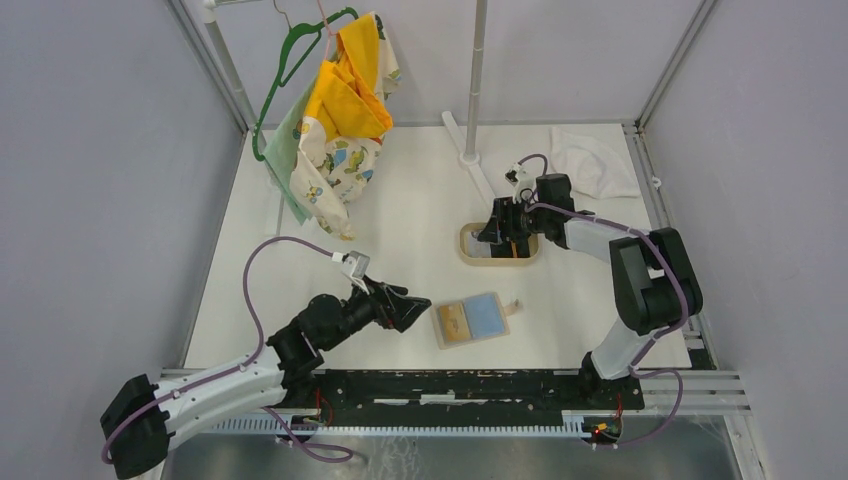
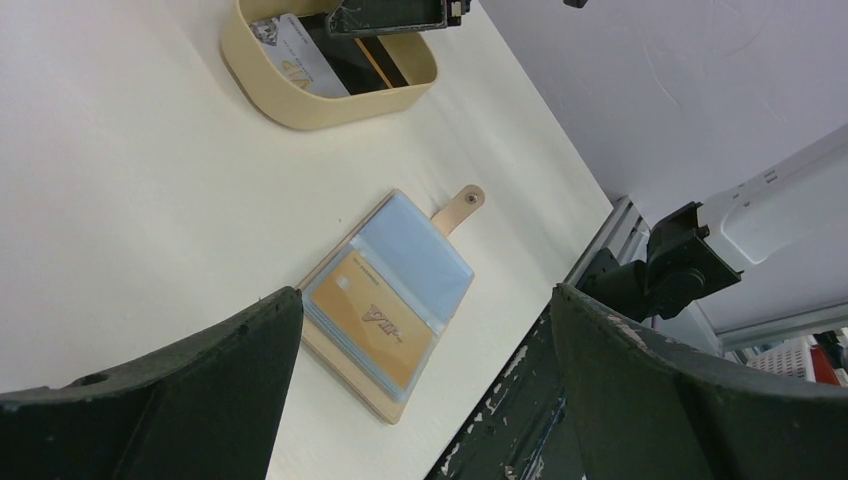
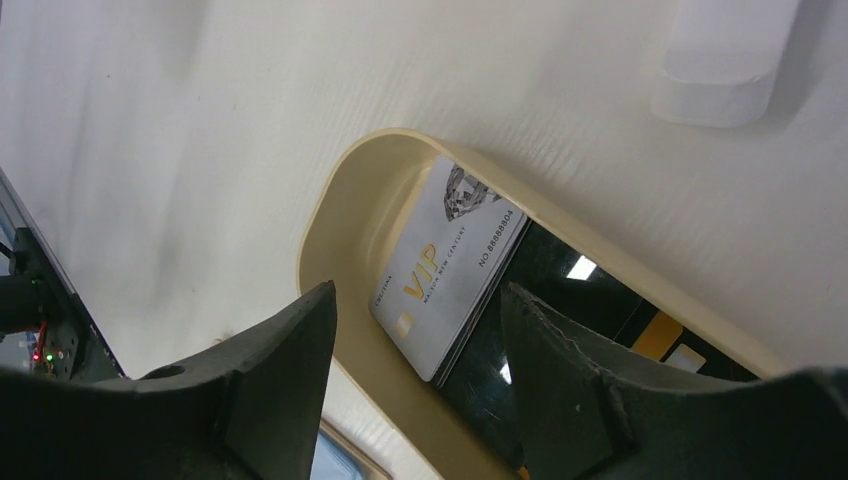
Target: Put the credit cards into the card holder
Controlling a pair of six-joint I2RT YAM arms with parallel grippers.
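Observation:
A beige tray [image 3: 590, 249] holds a white VIP card [image 3: 440, 262] at its left end, with black cards [image 3: 575, 290] beside it. Directly over the tray is my right gripper; a gap shows between its fingers, the white card visible beyond, and nothing is held. The card holder [image 1: 467, 320] lies flat on the table in front of the tray, a gold card [image 2: 375, 318] in one side and a pale blue pocket [image 2: 415, 255] on the other. Left of the holder hovers my left gripper, open and empty.
A white stand pole [image 1: 474, 90] has its foot just behind the tray. A white cloth [image 1: 592, 165] lies at the back right, and clothes hang on a green hanger [image 1: 285, 75] at the back left. Bare table surrounds the holder.

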